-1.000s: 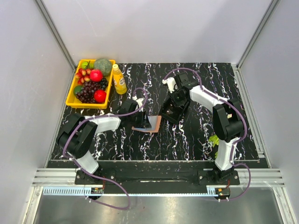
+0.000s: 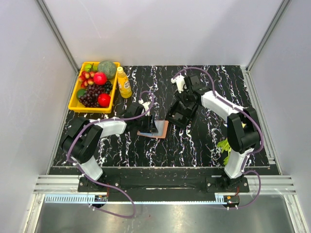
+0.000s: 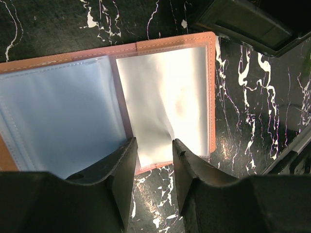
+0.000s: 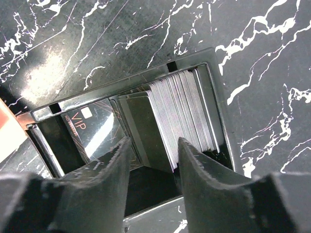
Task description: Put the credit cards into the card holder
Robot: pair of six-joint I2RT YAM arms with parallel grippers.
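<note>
The card holder (image 3: 210,92) lies open on the table, with a white pocket (image 3: 165,97) and a light blue one (image 3: 58,111). My left gripper is over the white pocket's lower part, part open, with no card visible between its fingers. The black box (image 4: 214,107) right of the holder contains a dense row of cards (image 4: 180,111) and a dark card marked VIP (image 4: 92,131). My right gripper stands open over that box, nothing visible between its fingers.
A yellow fruit basket (image 2: 73,104) and a yellow bottle (image 2: 124,85) stand at the back left. Bananas (image 2: 224,148) lie at the right, partly under the right arm. The front middle of the table is clear.
My right arm has shifted a little to the right and back over the box. My left gripper has barely moved.
</note>
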